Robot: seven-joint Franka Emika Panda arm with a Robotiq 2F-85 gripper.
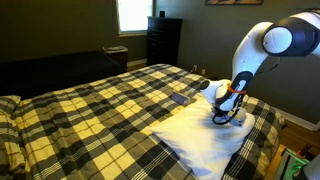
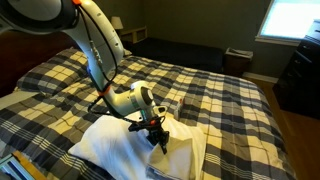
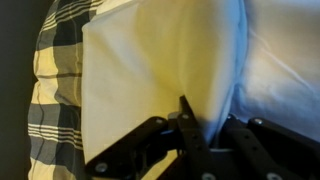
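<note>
A white cloth (image 1: 190, 134) lies spread on the bed near the arm, and part of it is folded over itself. In exterior view 2 the folded flap (image 2: 173, 160) sits just in front of my gripper (image 2: 155, 137). From the wrist, a pale fold of cloth (image 3: 150, 60) runs down into the fingers, and my gripper is shut on it. The fingertips themselves are on either side of the fabric. A smoother layer of white cloth (image 3: 285, 50) shows at the right of the wrist view.
A black-and-cream plaid bedspread (image 1: 90, 110) covers the bed, with wide free room beyond the cloth. A small grey object (image 1: 180, 98) rests on it just past the cloth's far edge. A dark dresser (image 1: 163, 40) stands in the far background.
</note>
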